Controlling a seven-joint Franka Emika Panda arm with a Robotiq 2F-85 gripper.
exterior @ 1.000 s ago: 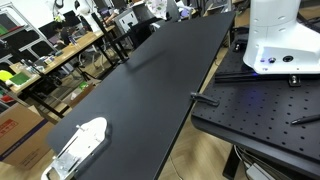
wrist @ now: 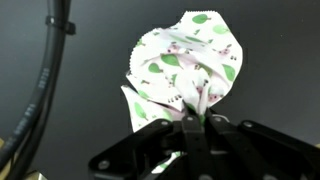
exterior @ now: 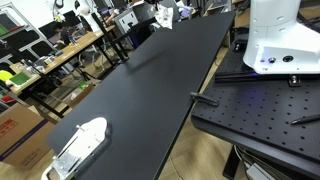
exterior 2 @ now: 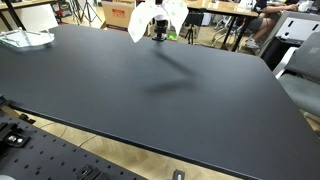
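A white cloth (wrist: pixel 214 42) printed with green leaves and small pink marks is bunched at its lower part. My gripper is shut on that bunch, while the rest of the cloth spreads out beyond the fingers. In exterior view 2 the white cloth (exterior 2: pixel 146 18) hangs at the top edge, above the dark table (exterior 2: pixel 190 100), with a shadow on the surface beneath it. Exterior view 1 shows the cloth (exterior: pixel 164 15) small at the far end of the table. The fingertips are largely hidden by the cloth.
A pale, shallow container (exterior: pixel 79 147) lies at the table's near left end in exterior view 1. Most of the dark tabletop is bare. Black cables (wrist: pixel 47 85) run down the left of the wrist view. A chair (exterior 2: pixel 300 70) stands past the right edge.
At the far end of the table in exterior view 1, the cloth has shifted slightly down and shows more than before. The container and table stay in place.
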